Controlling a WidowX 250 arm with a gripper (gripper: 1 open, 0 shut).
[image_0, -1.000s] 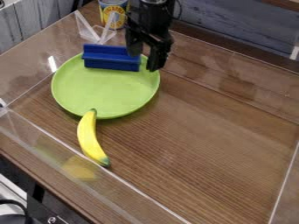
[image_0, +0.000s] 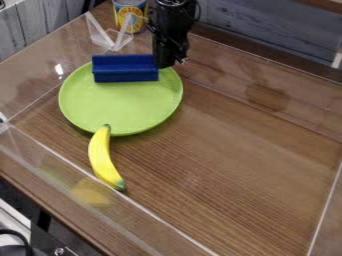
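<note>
A green plate (image_0: 120, 105) sits on the left of the wooden table, with a blue block (image_0: 124, 69) lying on its back part. The dark gripper (image_0: 167, 55) is at the top centre, just behind and right of the block. Its fingertips are small and dark, and whether they are open or shut is hard to see. A yellow banana (image_0: 106, 160) lies in front of the plate.
A can (image_0: 128, 17) stands at the back left, with clear plastic utensils (image_0: 110, 38) near it. The right and front of the table (image_0: 241, 170) are bare. A wall borders the back right.
The gripper has moved back and up, away from the plate's right rear. The block has shifted slightly left and turned a little, while the plate and banana look unmoved.
</note>
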